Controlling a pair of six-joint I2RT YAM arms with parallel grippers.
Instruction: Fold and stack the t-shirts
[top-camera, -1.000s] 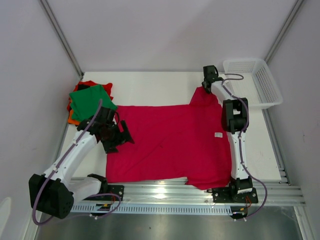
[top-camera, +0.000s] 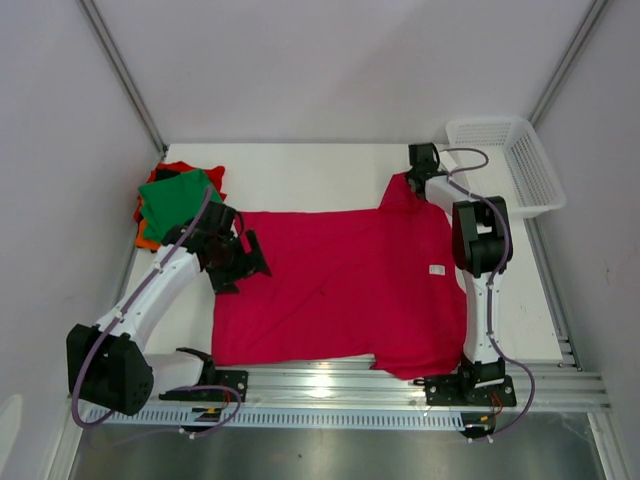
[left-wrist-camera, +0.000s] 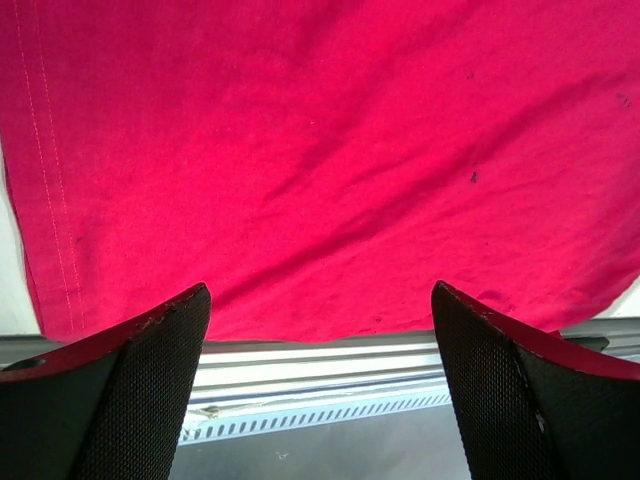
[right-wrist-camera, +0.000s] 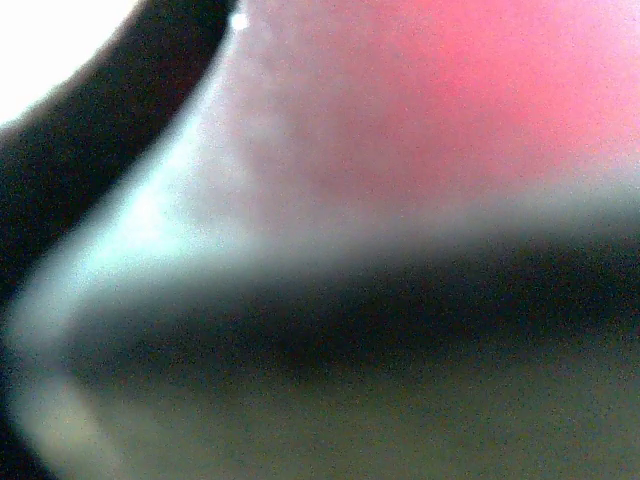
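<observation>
A red t-shirt (top-camera: 330, 290) lies spread out across the table, with a few shallow creases and a small white label (top-camera: 437, 270) on its right part. Above its left side, my left gripper (top-camera: 246, 270) is open; in the left wrist view its fingers (left-wrist-camera: 500, 390) stand wide apart over flat red cloth (left-wrist-camera: 300, 180). At the shirt's far right corner (top-camera: 402, 193), my right gripper (top-camera: 411, 182) is shut. The right wrist view is a close blur with red cloth (right-wrist-camera: 530, 70) in it, so whether any fabric is pinched cannot be told.
Several garments, a green one (top-camera: 178, 205) on top of red and orange, are piled at the left back. A white basket (top-camera: 540, 165) stands at the back right, close to the right arm. Bare white table (top-camera: 290, 178) runs along the back.
My left gripper has shifted slightly to the right over the shirt. The right arm's middle has swung a little to the right, while its gripper stays near the same corner, slightly lower in view.
</observation>
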